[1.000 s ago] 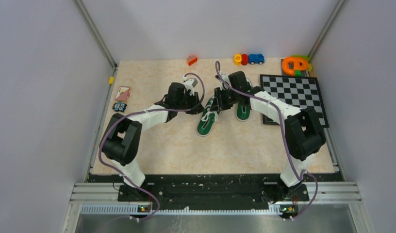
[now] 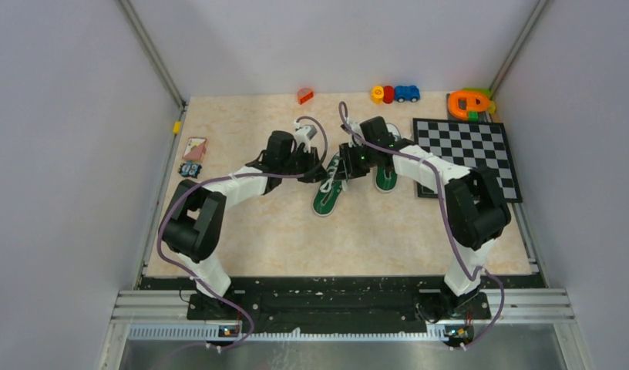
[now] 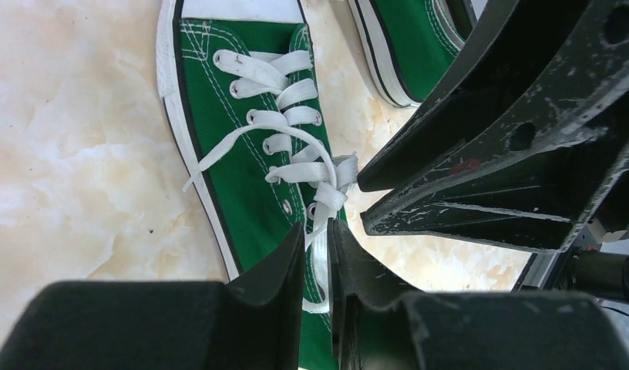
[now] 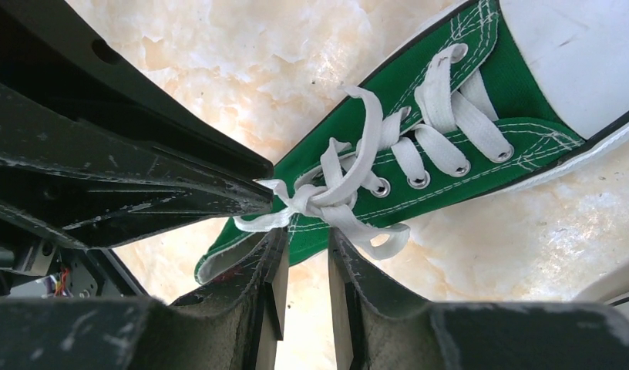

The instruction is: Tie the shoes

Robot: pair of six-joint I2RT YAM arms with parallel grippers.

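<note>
The green sneaker (image 2: pixel 324 203) lies tilted at mid-table, with its white toe (image 4: pixel 577 58) away from the robot. White laces cross its tongue and gather in a small knot (image 3: pixel 329 196), with a loose loop (image 4: pixel 377 237) hanging over one side. My left gripper is slightly open over the shoe's opening, a strand of lace showing in the gap. Just beside the knot is my right gripper, open a little wider; whether lace lies between its fingers is unclear. The second green shoe (image 2: pixel 386 182) rests to the right, partly under the right arm.
A black-and-white checkered board (image 2: pixel 465 150) lies at the right, with an orange toy (image 2: pixel 469 101) behind it. Toy vehicles (image 2: pixel 406 93) stand along the back edge. At the left edge sits a pink-and-white item (image 2: pixel 194 148). The front of the table (image 2: pixel 338 250) is clear.
My right gripper has moved slightly toward the front and lower over the shoe's laces. The left gripper has shifted only a little. The shoes stay in place.
</note>
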